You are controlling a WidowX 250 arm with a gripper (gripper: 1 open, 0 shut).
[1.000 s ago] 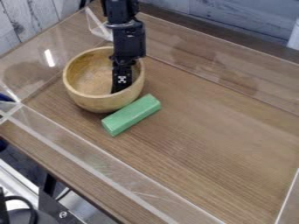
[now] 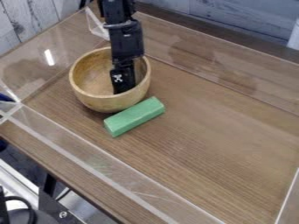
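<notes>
A tan round bowl (image 2: 91, 94) sits on the wooden table toward the left. My black gripper (image 2: 121, 79) reaches down from the top into the bowl's right part; its fingertips are dark and small, and I cannot tell whether they are open, shut or holding something. A green block (image 2: 133, 116) lies on the table just in front of the bowl, to its lower right, apart from the gripper.
The wooden table (image 2: 211, 149) is clear to the right and front. White wall panels border it at the back and left. Dark cables lie at the lower left corner.
The gripper has shifted slightly within the bowl, a little to the left. The bowl and green block have shifted a little to the right.
</notes>
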